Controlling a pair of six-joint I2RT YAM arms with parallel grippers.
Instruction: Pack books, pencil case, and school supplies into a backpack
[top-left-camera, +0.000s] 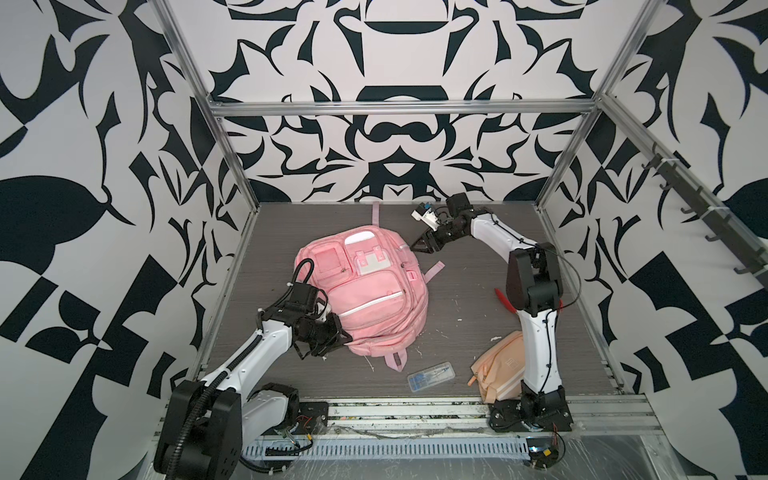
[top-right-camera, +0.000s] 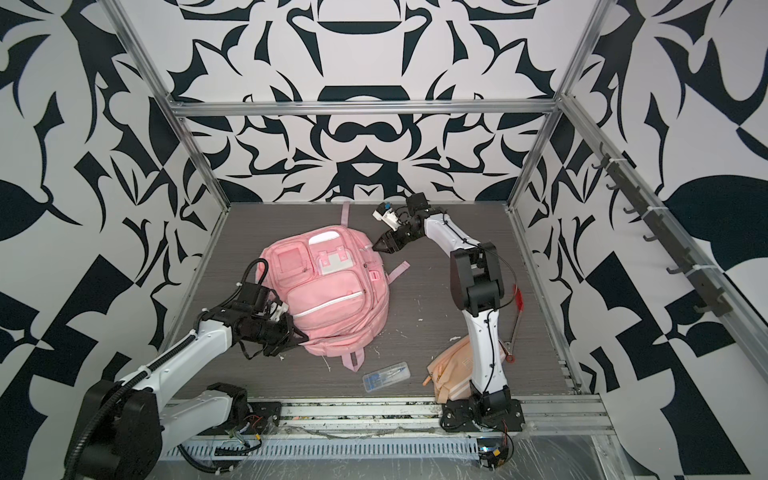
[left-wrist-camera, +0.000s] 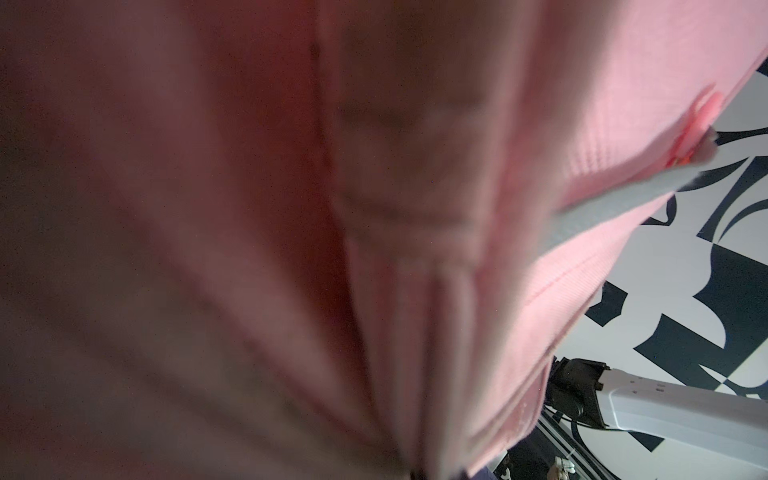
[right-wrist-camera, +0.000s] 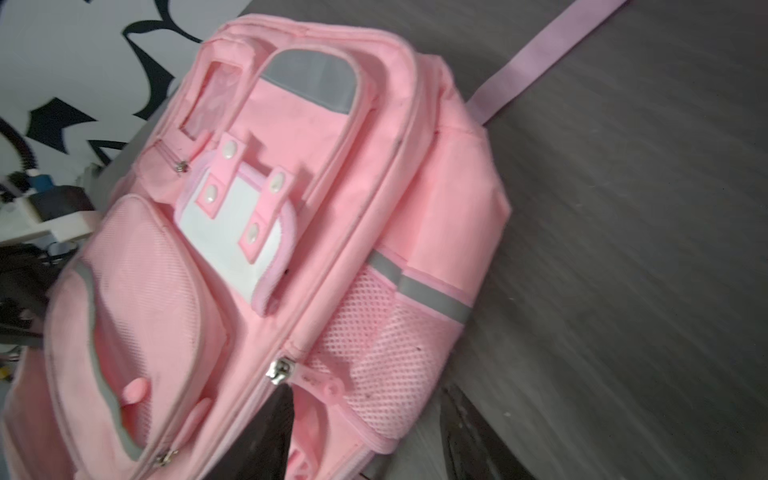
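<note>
The pink backpack (top-left-camera: 369, 292) lies front side up across the middle of the table. Its lower left edge is where my left gripper (top-left-camera: 344, 337) is shut on the fabric; pink folds (left-wrist-camera: 416, 176) fill most of the left wrist view and hide the fingertips. My right gripper has its fingers apart beside the bag's upper right side, near a zipper pull (right-wrist-camera: 320, 382) and mesh side pocket (right-wrist-camera: 392, 344), with nothing gripped. A clear case (top-left-camera: 430, 377) with blue contents lies at the front edge. A peach pouch (top-left-camera: 497, 369) sits partly under the right arm.
A red-ended tool (top-right-camera: 516, 304) lies at the right, partly behind the right arm. A strap (top-left-camera: 434, 270) sticks out from the bag's right side. Bare table (top-left-camera: 464, 320) stretches between bag and right arm.
</note>
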